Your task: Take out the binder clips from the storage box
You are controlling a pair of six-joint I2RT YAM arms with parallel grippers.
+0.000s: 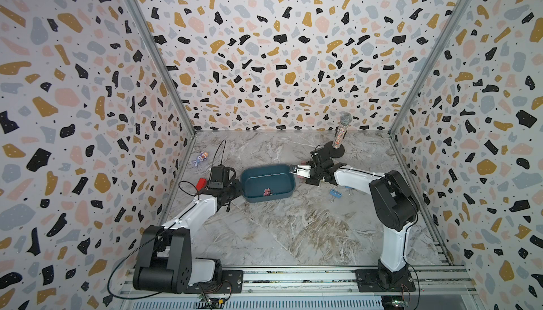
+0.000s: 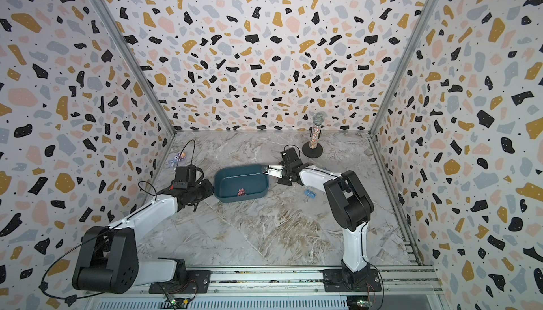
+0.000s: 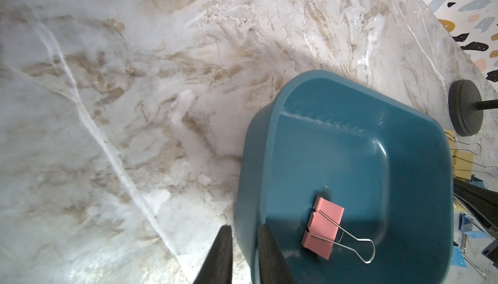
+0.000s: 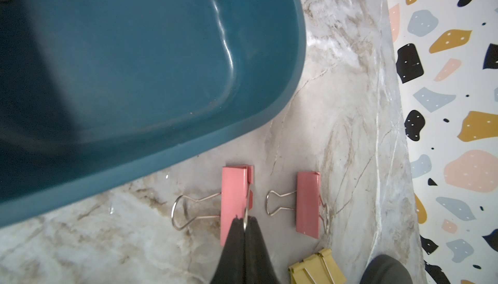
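A teal storage box (image 1: 253,174) stands mid-table; in the left wrist view a pink binder clip (image 3: 324,229) lies inside it. My left gripper is at the box's left wall (image 3: 249,164), its fingers either side of the rim, shut on it. Outside the box's right end, in the right wrist view, my right gripper is shut, its tips at the wire handle of a pink clip (image 4: 233,190); whether it grips that is unclear. A second pink clip (image 4: 307,203) and a yellow clip (image 4: 316,267) lie beside it.
Blue clips (image 1: 335,193) lie to the right. A microphone on a round stand (image 2: 312,148) is at the back right. A small toy (image 1: 201,157) and a red object (image 1: 200,183) lie at the left. The front table is clear.
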